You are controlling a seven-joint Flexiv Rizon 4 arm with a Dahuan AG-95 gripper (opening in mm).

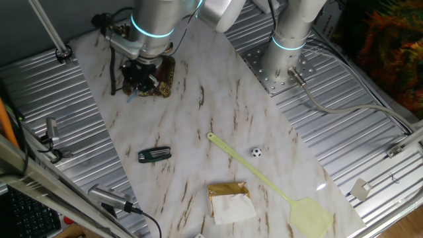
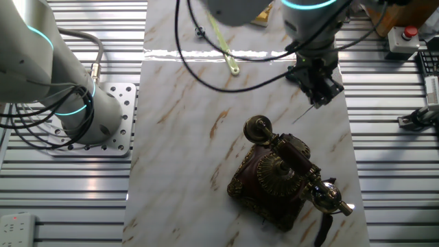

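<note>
An ornate antique-style telephone, dark red with brass trim, stands on the marble-patterned table. Its handset lies across the top of the body. My black gripper hangs beside the phone, apart from it in exterior view 2. From exterior view 1, the gripper and arm cover much of the telephone. A thin pale piece sticks out near the fingertips; what it is cannot be made out. The fingers are too small and dark to show whether they are open or shut.
A dark green multi-tool, a small football, a yellow-green fly swatter and a gold-and-white packet lie elsewhere on the table. The table's middle is clear. Cables loop from the arm.
</note>
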